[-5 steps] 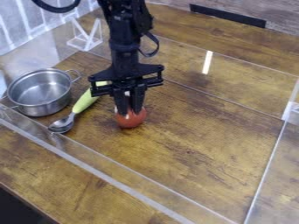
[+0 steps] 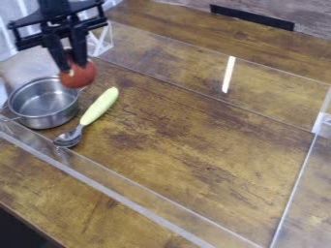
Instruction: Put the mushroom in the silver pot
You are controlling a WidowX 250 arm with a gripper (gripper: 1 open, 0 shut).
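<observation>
A red, rounded mushroom is held in my gripper, whose dark fingers are shut on its upper side. Both hang over the far right rim of the silver pot, hiding part of that edge. The pot stands upright at the left side of the table, and the inside that shows is empty.
Just right of the pot lies a spoon with a pale green handle, angled away from the camera. Clear plastic side walls border the wooden table. Its middle and right are bare.
From the table's middle, the gripper has risen and moved left and away from the camera, carrying the mushroom to the pot's far right rim. Pot and spoon have stayed put.
</observation>
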